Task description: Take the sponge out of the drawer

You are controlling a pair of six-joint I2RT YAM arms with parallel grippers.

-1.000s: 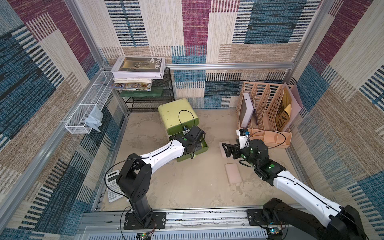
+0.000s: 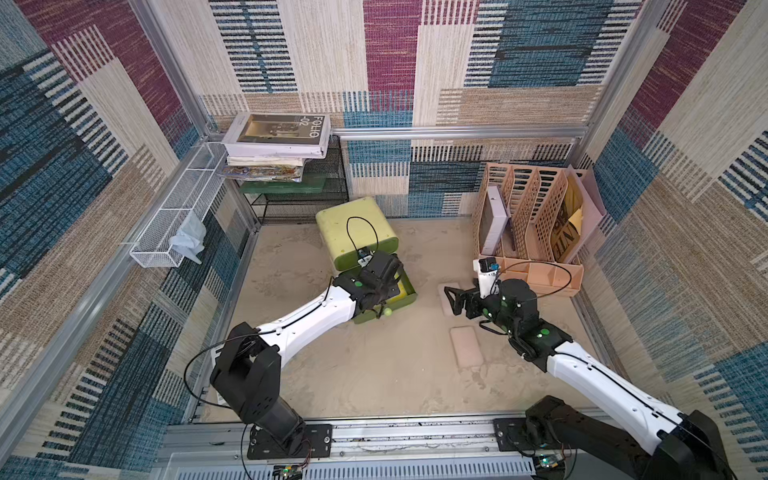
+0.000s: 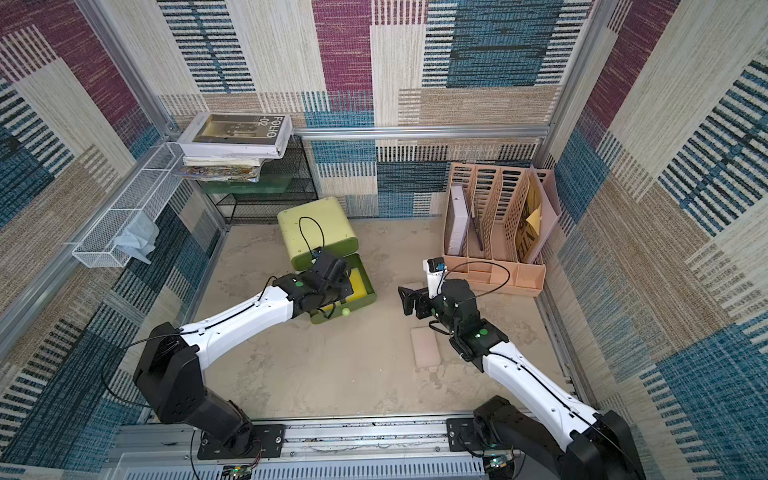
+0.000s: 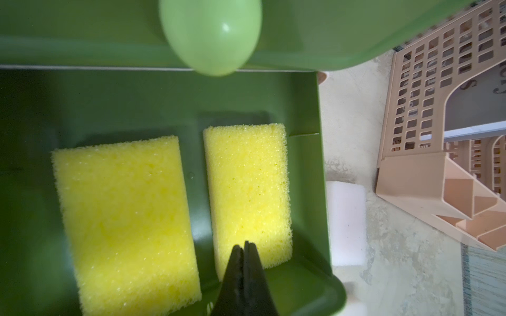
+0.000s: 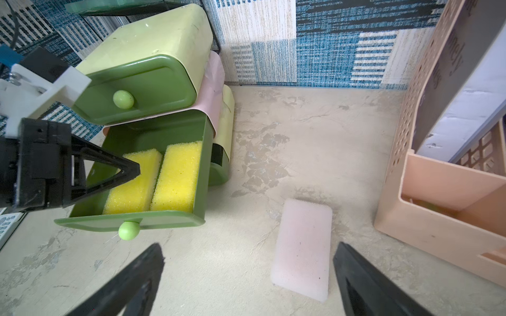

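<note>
An open green drawer [image 5: 201, 179] in the small cream-and-green cabinet [image 2: 348, 220] holds two yellow sponges [image 4: 121, 221], lying side by side. My left gripper is over the drawer, its fingertips shut with nothing between them, near the narrower sponge's end in the left wrist view; the right wrist view shows it from the side above the sponges. My right gripper stands open to the right of the drawer, facing it, with a pale pink pad [image 5: 301, 247] on the table between its blurred fingers.
A pink file organizer [image 2: 544, 272] holding folders and a box stands at the back right. A wire rack with books [image 2: 276, 140] is at the back left, a white mesh basket [image 2: 152, 252] on the left wall. The table's front middle is mostly clear.
My left arm has shifted up and slightly to the left over the drawer, its elbow swinging left across the calculator. The right arm has not moved.
</note>
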